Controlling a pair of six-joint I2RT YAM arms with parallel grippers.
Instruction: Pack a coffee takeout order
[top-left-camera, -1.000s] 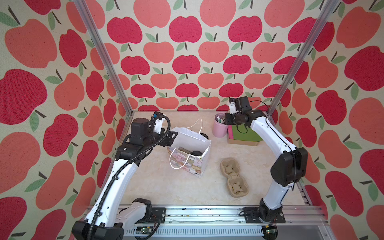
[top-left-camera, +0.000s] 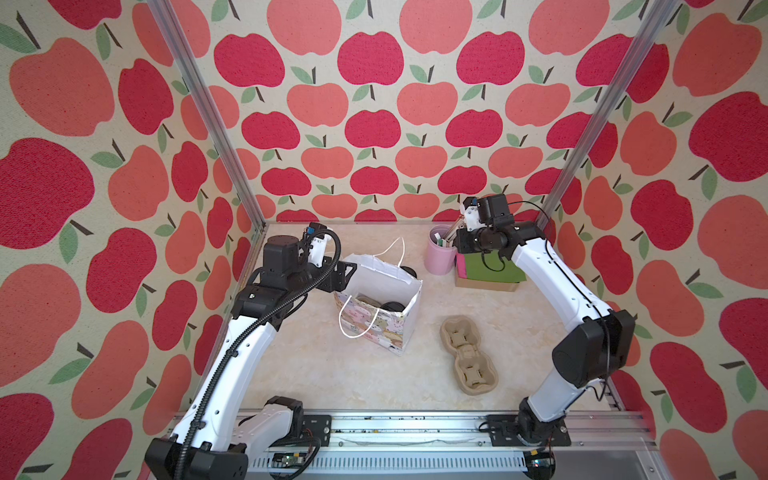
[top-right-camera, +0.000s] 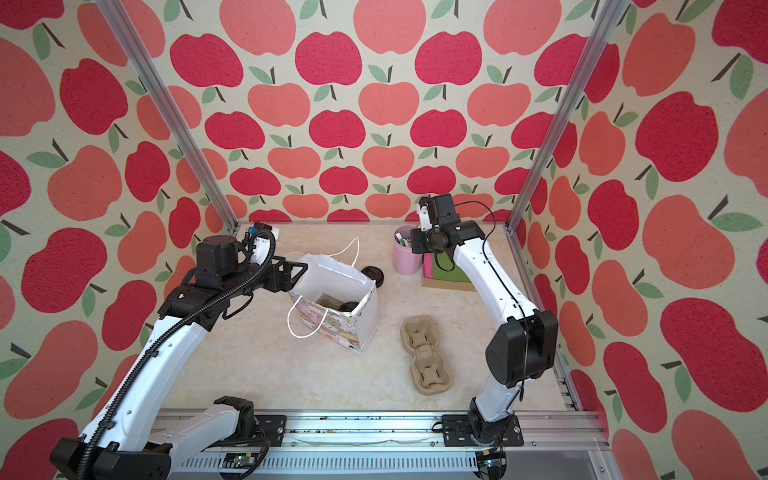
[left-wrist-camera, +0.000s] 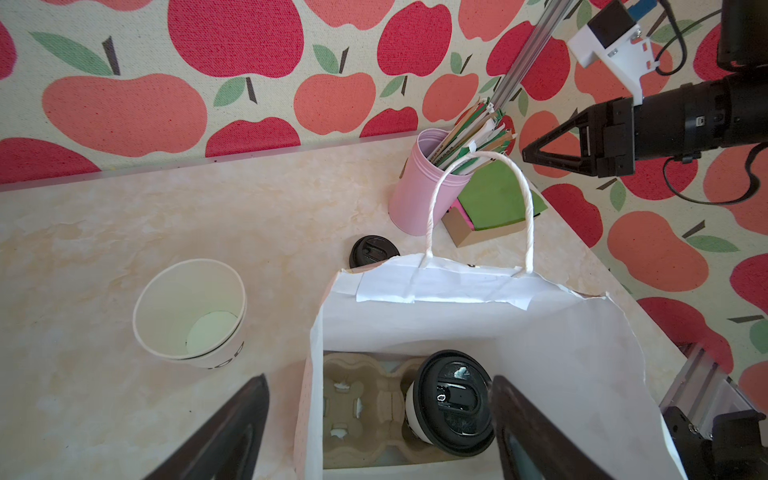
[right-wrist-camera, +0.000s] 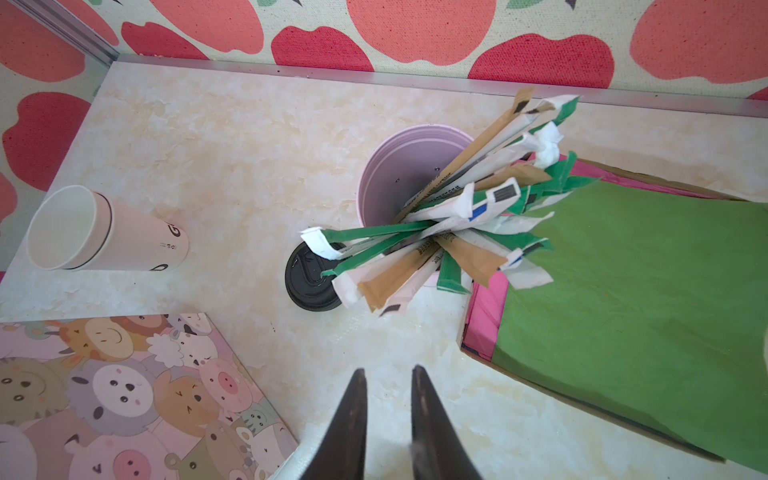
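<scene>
A white paper bag (top-left-camera: 388, 276) with white rope handles stands open on the table. In it, the left wrist view shows a pulp cup carrier (left-wrist-camera: 352, 412) with a black-lidded cup (left-wrist-camera: 454, 402) in one side; the other side is bare. My left gripper is open at the bag's left rim, nothing between its fingers. Behind the bag is a pink cup (right-wrist-camera: 380, 180) full of white, green and brown paper sticks (right-wrist-camera: 448, 228). My right gripper hangs above the table, fingers narrowly parted, with nothing seen between them.
A black lid (right-wrist-camera: 310, 280) lies beside the pink cup. White paper cups (left-wrist-camera: 192, 308) stand left of the bag. Right of the pink cup is a box of green and pink napkins (right-wrist-camera: 640, 312). Another pulp carrier (top-left-camera: 468, 356) lies at front right. The table's front left is clear.
The left arm and the bag have stayed put.
</scene>
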